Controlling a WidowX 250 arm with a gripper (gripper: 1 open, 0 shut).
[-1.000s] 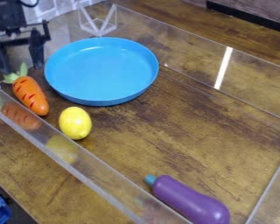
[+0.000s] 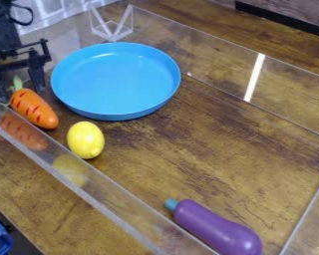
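Note:
The black gripper (image 2: pixel 19 72) is at the far left edge, low over the green top of an orange toy carrot (image 2: pixel 32 108), beside a blue plate (image 2: pixel 116 76); whether it is open or shut is unclear. A yellow lemon-like toy (image 2: pixel 85 139) lies below the plate, and a purple toy eggplant (image 2: pixel 215 225) lies at the lower right.
Clear plastic walls (image 2: pixel 107 199) bound the wooden work surface (image 2: pixel 202 139). The middle and right of the surface are otherwise clear. A blue object sits outside at the bottom left corner.
The gripper has shifted slightly and come lower over the carrot's top over the last second. The plate and other toys look unmoved.

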